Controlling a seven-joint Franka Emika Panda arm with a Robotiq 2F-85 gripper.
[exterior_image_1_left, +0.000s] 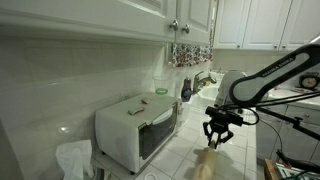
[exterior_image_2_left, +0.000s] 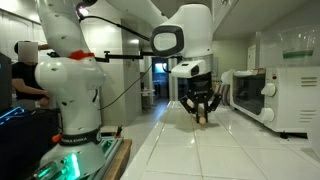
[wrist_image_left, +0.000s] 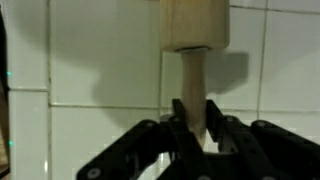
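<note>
A wooden rolling pin (wrist_image_left: 195, 25) extends from my gripper, which is shut around its thin handle (wrist_image_left: 193, 85) in the wrist view. The thick barrel lies toward the top of that view, over white tiles. In exterior view 1, the pale pin (exterior_image_1_left: 206, 165) slants down toward the near side below my gripper (exterior_image_1_left: 213, 145), its lower end cut off by the frame. From exterior view 2, the gripper (exterior_image_2_left: 203, 108) is above the tiled counter with the pin's end (exterior_image_2_left: 202, 119) visible beneath it.
A white toaster oven (exterior_image_1_left: 137, 130) stands against the back wall, with two small items on top. White crumpled material (exterior_image_1_left: 74, 160) lies at the left. Tiled counter (exterior_image_1_left: 178, 158) is free between the oven and the pin. Cabinets (exterior_image_1_left: 110, 15) hang overhead.
</note>
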